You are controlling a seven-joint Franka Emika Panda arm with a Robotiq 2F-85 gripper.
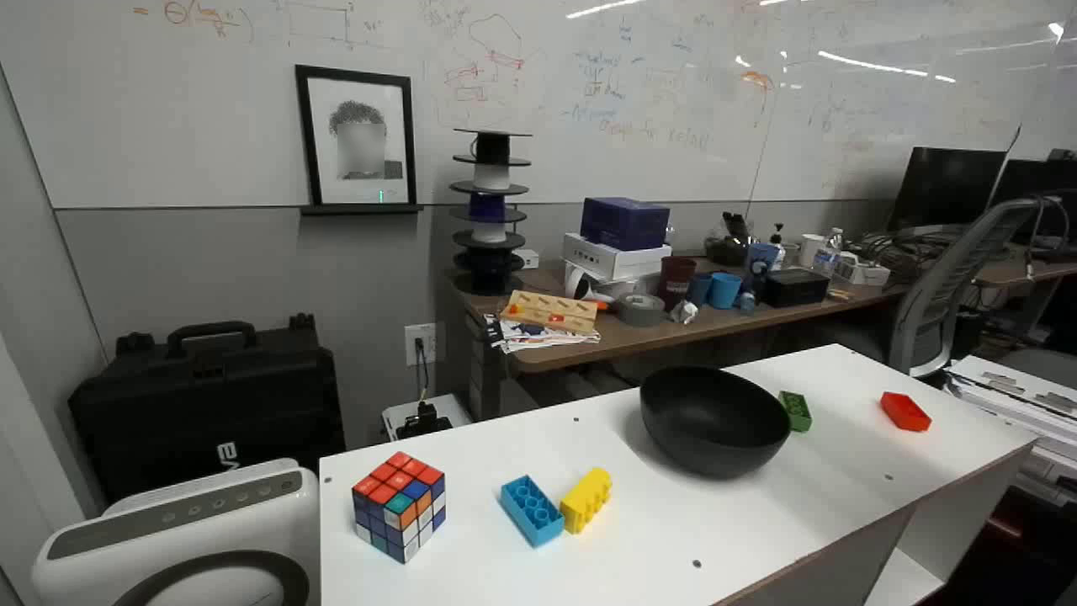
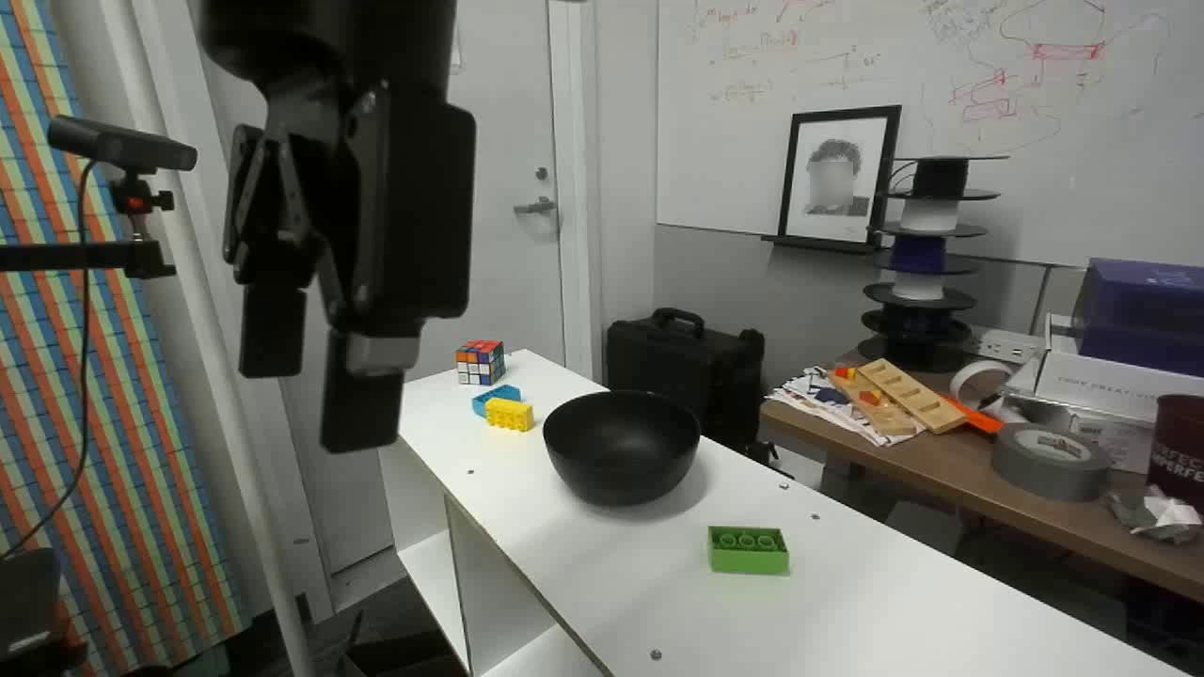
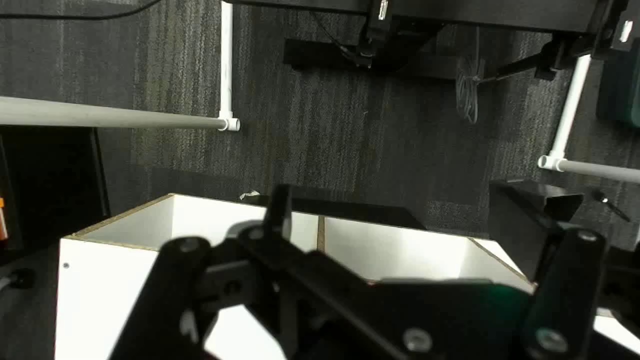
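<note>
High in front of the white table, my gripper (image 2: 316,363) stands open with nothing between its fingers; it touches none of the objects. On the tabletop sits a round black bowl (image 1: 713,429), its inside mostly hidden in shadow. A Rubik's cube (image 1: 399,505) stands near one end. Close to it, a blue brick (image 1: 532,512) and a yellow brick (image 1: 586,501) lie almost against each other. Past the bowl lies a green brick (image 2: 748,551), and farther along is a red piece (image 1: 905,412). The wrist view catches dark gripper parts, the table's edge and the floor.
The white table (image 1: 798,510) has open shelf compartments below its front edge and clear surface around the bowl. Behind it, a brown desk (image 1: 565,353) carries spools, boxes, tape and cups. A pale upright pole (image 2: 214,305) stands beside the table.
</note>
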